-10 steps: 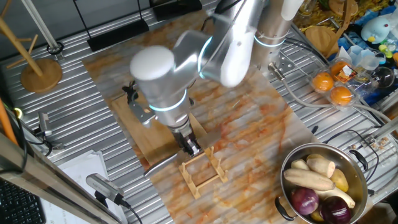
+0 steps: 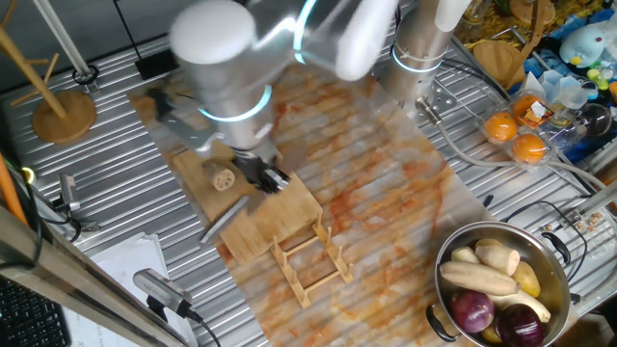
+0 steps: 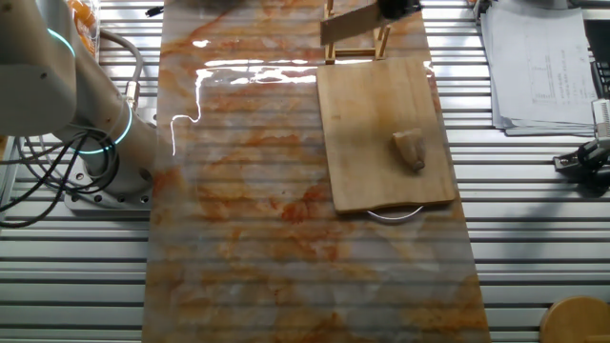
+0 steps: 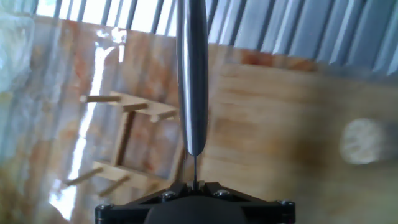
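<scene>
My gripper point(image 2: 274, 181) is shut on a metal-handled knife point(image 2: 227, 220), held above the cutting board. In exterior view 2 the broad blade point(image 3: 349, 25) shows near the top edge, beside the dark gripper point(image 3: 398, 8). The wrist view looks along the knife's steel handle point(image 4: 194, 74), with the thin metal below it entering the fingers. A cut piece of pale food point(image 3: 408, 148) lies on the wooden cutting board point(image 3: 372, 110), apart from the knife. Against one end of the board stands a small wooden rack point(image 2: 307, 287), with no knife in it.
A steel pot point(image 2: 445, 306) of vegetables stands front right. Oranges point(image 2: 500, 126) in clear packaging lie at the right. A wooden stand point(image 2: 64, 118) is at the far left, and papers point(image 3: 538, 67) lie beyond the board. Most of the marbled sheet point(image 3: 257, 257) is clear.
My arm has carried the knife away from the wooden rack, leftward and back over the cutting board. The rack and the food piece stay about where they were.
</scene>
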